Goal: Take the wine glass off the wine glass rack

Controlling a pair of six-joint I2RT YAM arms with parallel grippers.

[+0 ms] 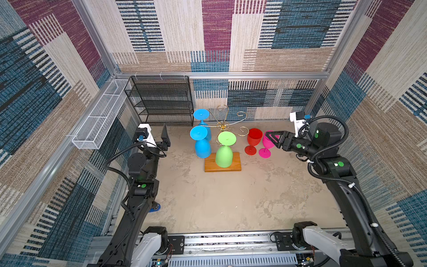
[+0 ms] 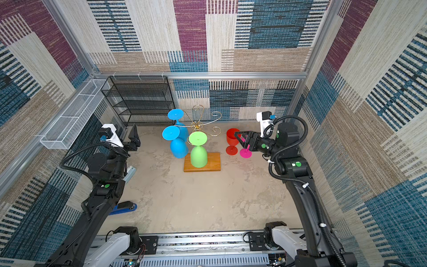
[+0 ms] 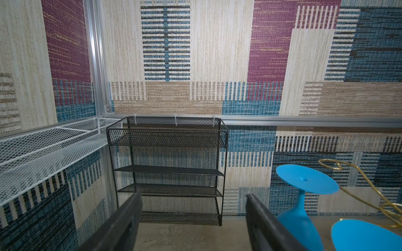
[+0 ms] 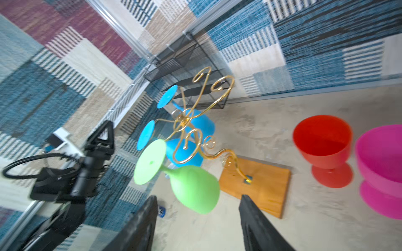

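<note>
A gold rack (image 1: pixel 222 126) on a wooden base (image 1: pixel 235 162) holds two blue glasses (image 1: pixel 202 146) and a green glass (image 1: pixel 224 155), all upside down. A red glass (image 1: pixel 254 135) and a pink glass (image 2: pixel 246 152) stand upright on the floor to its right. My right gripper (image 1: pixel 274 138) is above the pink glass, turned toward the rack, fingers apart with nothing visible between them; the green glass lies beyond its fingers in the right wrist view. My left gripper (image 1: pixel 164 135) is open and empty, left of the rack.
A black wire shelf (image 1: pixel 158 95) stands at the back left, beside a white mesh basket (image 1: pixel 97 115) on the left wall. The front middle of the floor is clear.
</note>
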